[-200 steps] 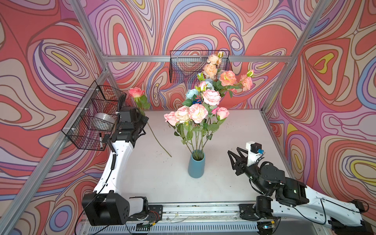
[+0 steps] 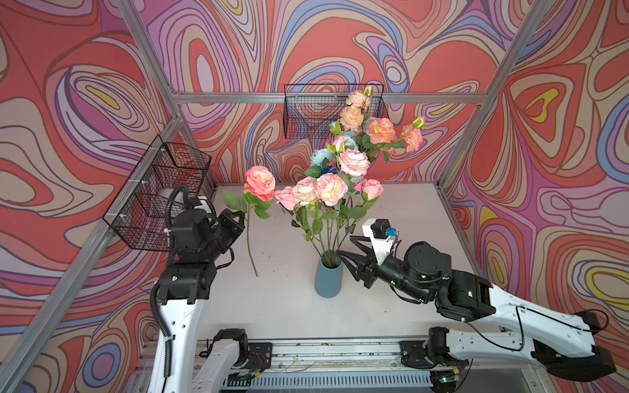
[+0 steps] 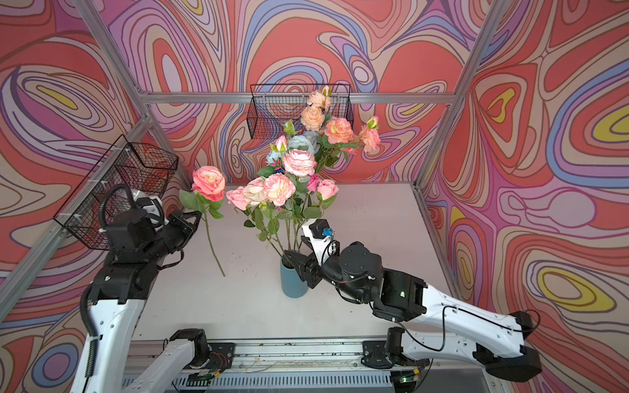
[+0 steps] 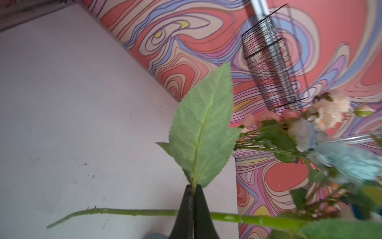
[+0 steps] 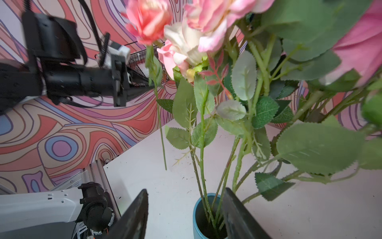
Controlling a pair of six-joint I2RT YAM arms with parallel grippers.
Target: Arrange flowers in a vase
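A coral-pink rose [image 2: 260, 182] with a long bare stem hangs in the air on the left. My left gripper [image 2: 241, 220] is shut on it; in the left wrist view its fingertips meet at the base of a green leaf [image 4: 203, 135], and the stem [image 4: 119, 212] runs crosswise behind them. The blue vase [image 2: 328, 280] stands upright at the middle of the table, filled with pink, cream, peach and blue flowers. My right gripper [image 2: 346, 247] is open at the vase's right, near the rim, nothing visibly gripped; its fingers [image 5: 137, 209] show in the right wrist view.
A black wire basket [image 2: 154, 196] hangs on the left wall, close behind my left gripper. Another wire basket [image 2: 314, 114] is fixed to the back wall behind the flowers. The white table [image 2: 275, 308] is bare around the vase.
My right gripper has moved left to the vase.
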